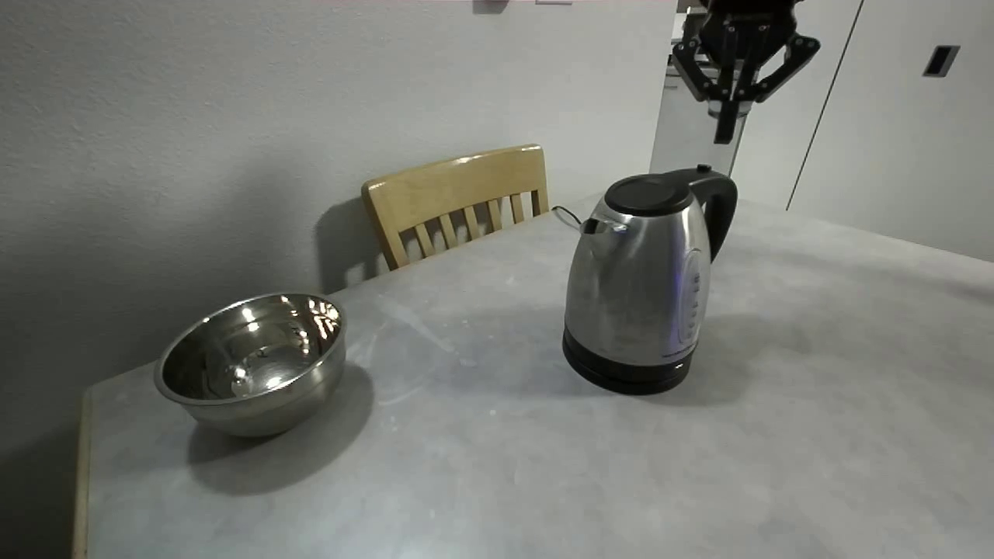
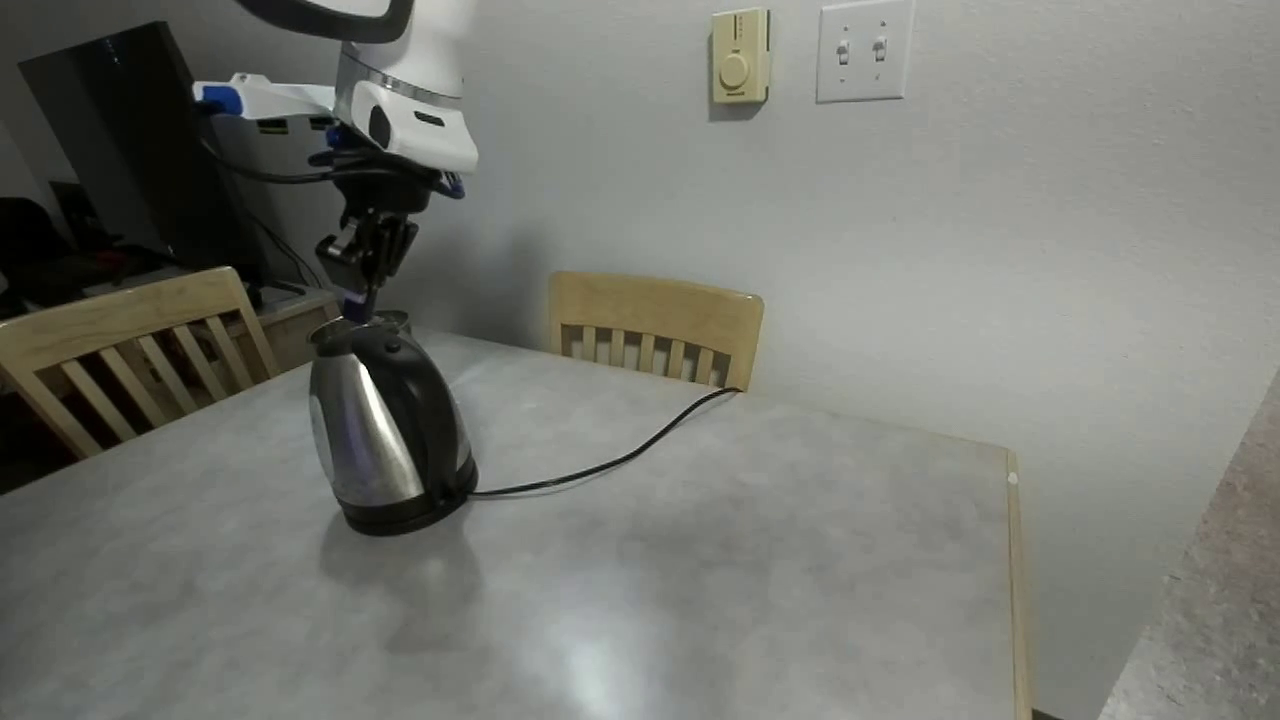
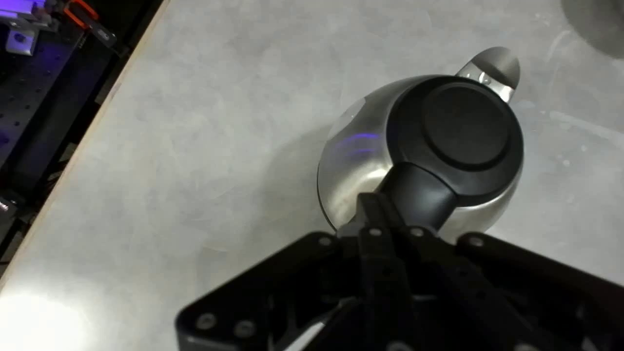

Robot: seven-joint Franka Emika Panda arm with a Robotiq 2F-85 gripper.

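A silver electric kettle (image 1: 634, 289) with a black lid, base and handle stands upright on the grey table. Seen from behind in exterior view 2, the kettle (image 2: 366, 438) shows its black handle toward the camera. My gripper (image 1: 726, 136) hangs in the air above the handle side, its fingers shut with nothing showing between them. From the wrist, the kettle's lid (image 3: 466, 126) and spout lie beyond the gripper, which covers much of the handle. A shiny metal bowl (image 1: 256, 368) rests at the table's left end.
From the kettle's base a black cord (image 2: 612, 464) runs to the table edge near a wooden chair (image 2: 654, 314). Another chair (image 2: 126, 342) stands at the side. Much of the tabletop (image 1: 811, 419) is bare.
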